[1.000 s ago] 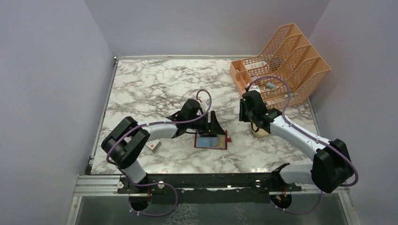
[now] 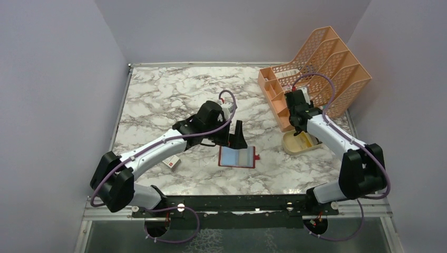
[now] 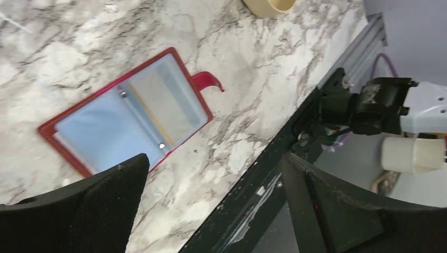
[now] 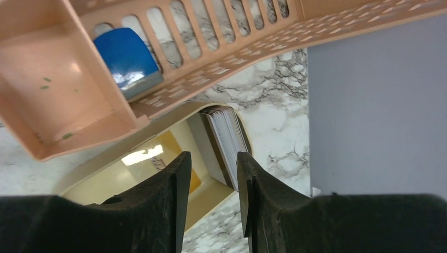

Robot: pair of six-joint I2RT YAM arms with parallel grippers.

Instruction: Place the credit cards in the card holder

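The card holder (image 2: 229,157) lies flat and opened out on the table, red-edged, with a blue side and a clear pocket (image 3: 171,92) showing a pale strip. Above it my left gripper (image 2: 237,142) stands wide open, empty between its fingers. A cream bin (image 2: 288,146) at the right holds a tight stack of cards (image 4: 224,137) standing on edge against one end. Over this bin hangs my right gripper, open, its fingertips in front of the stack and nothing between them. In the top view the right arm covers part of the bin.
An orange file rack (image 2: 274,108) adjoins the bin, with a blue object (image 4: 124,55) in one compartment. A yellow item (image 4: 171,150) lies on the bin's floor. A small white box (image 2: 171,162) sits at left. The table's back left is clear.
My right gripper has moved right, from the bin's left side to over it. The left gripper has risen back off the holder, uncovering more of it.
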